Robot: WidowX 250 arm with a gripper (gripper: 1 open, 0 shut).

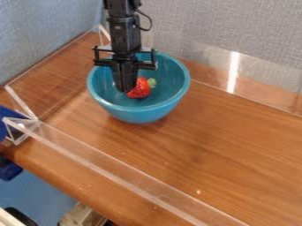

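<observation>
A light blue bowl [156, 110] stands on the wooden table toward the back left. In it lies a red strawberry [138, 89] with a green top, toward the middle. My black gripper [125, 85] hangs over the left half of the bowl, its fingertips just left of the strawberry. It looks shut, with nothing visible between its fingers.
The table [224, 159] is clear to the right and front. Clear acrylic strips run along its edges. A dark blue object [10, 124] is at the left edge. Grey walls stand behind.
</observation>
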